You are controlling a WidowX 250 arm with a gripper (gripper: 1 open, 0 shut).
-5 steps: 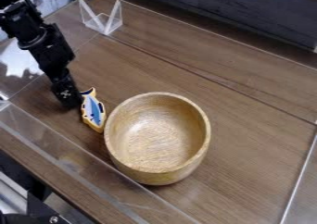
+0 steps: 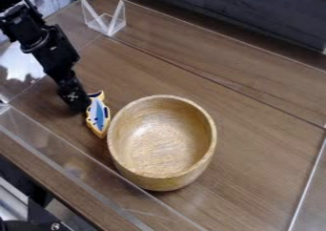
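A wooden bowl (image 2: pixel 163 139) stands on the brown table (image 2: pixel 249 92), slightly right of and below the centre of the view. Against its left side lies a small fish-shaped object (image 2: pixel 97 114), tan with blue. My black gripper (image 2: pixel 79 99) comes in from the upper left and is low over the table at the upper end of that object, open. Its fingertips are dark and small, so whether they touch the object is hard to tell.
A clear plastic stand (image 2: pixel 105 20) sits at the back left. Clear panels edge the table at the left and bottom. The table's right is free.
My gripper has shifted very slightly at the upper end of the fish-shaped object; the bowl looks unmoved, but the object has shifted and turned slightly to the right.
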